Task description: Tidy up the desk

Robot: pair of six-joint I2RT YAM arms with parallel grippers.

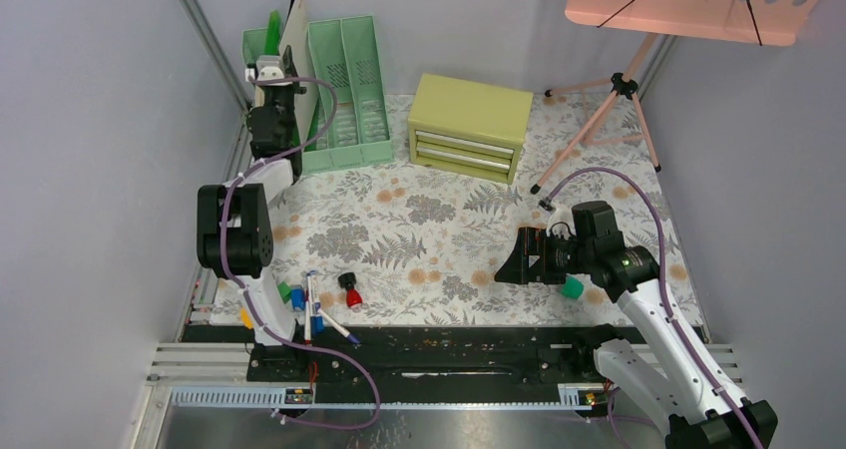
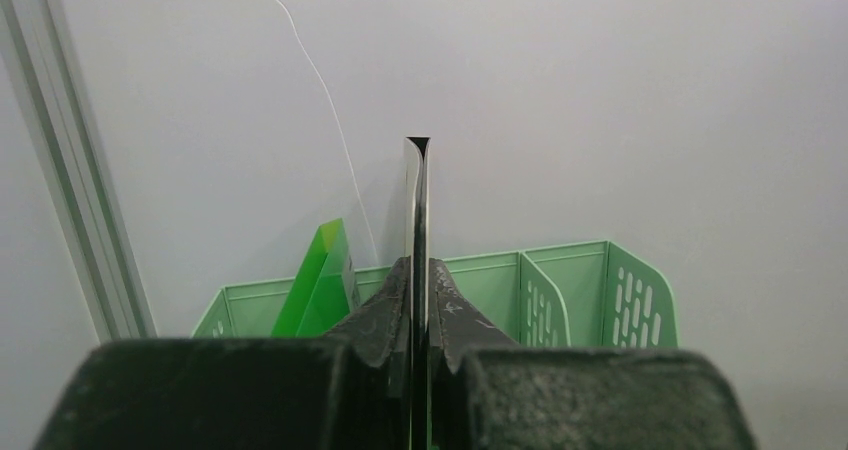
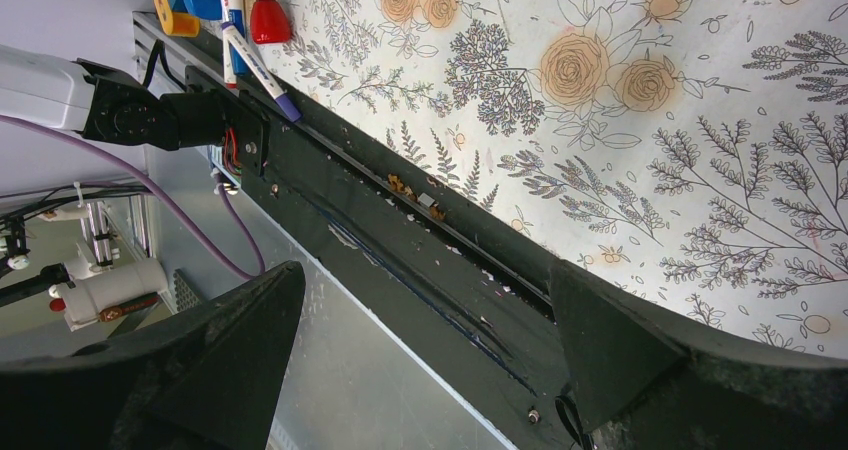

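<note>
A thin, pale book or folder (image 2: 412,200) stands on edge, its upper part rising above the green file rack (image 1: 349,157) at the back left. My left gripper is shut on it, one finger on each side. The lower edge of the book is hidden, so I cannot tell whether it rests on the rack's floor. Left of it, a bright green folder (image 2: 318,275) leans in the rack. Over the right side of the desk my right gripper is open, with nothing between its fingers.
The rack's right-hand compartments look empty. Beside it sits a yellow-green drawer box (image 1: 469,115); a pink tripod stand (image 1: 597,120) is at the back right. Several pens (image 1: 339,325), a red-and-black object (image 1: 350,291) and blocks lie front left. A green object (image 1: 572,287) is near the right arm. Mid-desk is clear.
</note>
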